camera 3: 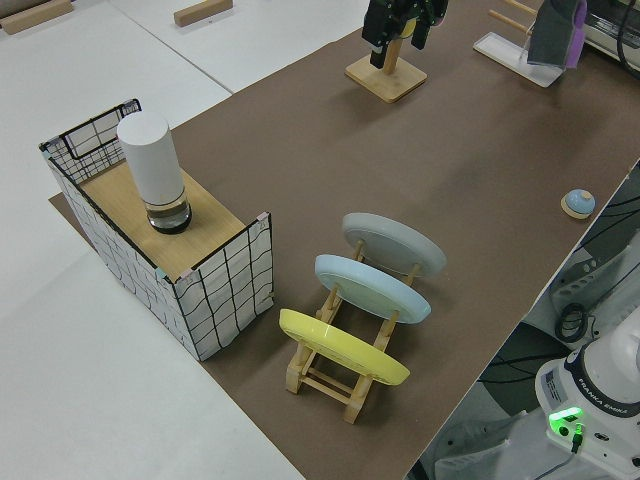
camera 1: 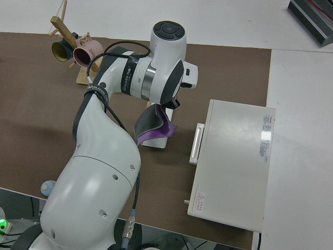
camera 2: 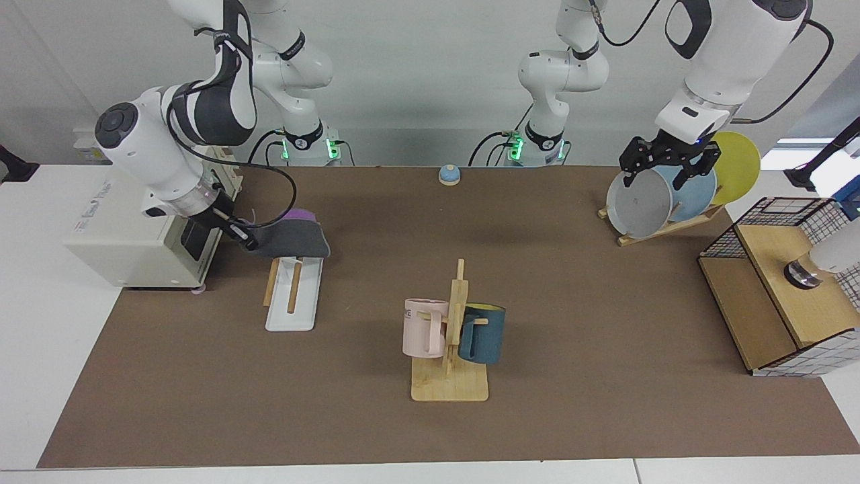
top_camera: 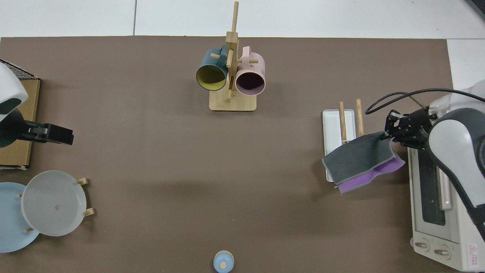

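A grey and purple cloth [top_camera: 359, 159] hangs from one gripper [top_camera: 386, 135], the arm by the oven, over a white holder [top_camera: 330, 129] with two wooden posts; whether the fingers are shut on it is hard to see, though the cloth's top is at the fingertips. The other gripper [top_camera: 57, 134] is above the shelf side at the left, and whether it is open or shut is unclear. A mug tree [top_camera: 232, 102] holds a teal mug [top_camera: 211, 63] and a pink mug [top_camera: 252, 68].
A white oven [top_camera: 436, 245] stands at the right. Plates [top_camera: 52, 204] in a wooden rack, a wire-sided shelf [camera 2: 758, 323] and a small blue round object [top_camera: 223, 261] lie around the open middle of the brown mat.
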